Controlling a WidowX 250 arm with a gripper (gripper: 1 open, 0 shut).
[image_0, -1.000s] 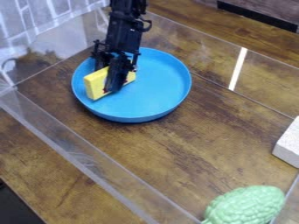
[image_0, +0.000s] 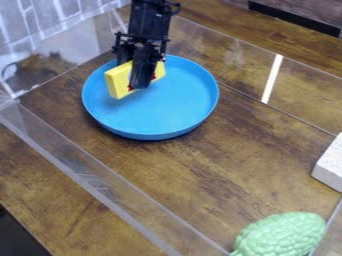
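Observation:
A blue round plate (image_0: 167, 110) rests on the wooden table, toward the upper middle. Over its back left part my black gripper (image_0: 135, 72) is shut on a yellow block (image_0: 119, 82), which is tilted and partly hidden by the gripper. Whether the block touches the plate is hard to tell.
A green crinkled object (image_0: 278, 236) lies at the front right. A white block (image_0: 329, 162) sits at the right edge. Clear side panels border the left. The middle right of the table (image_0: 241, 160) is bare.
The gripper and the yellow block have moved up and a little to the right; more of the blue plate shows below them.

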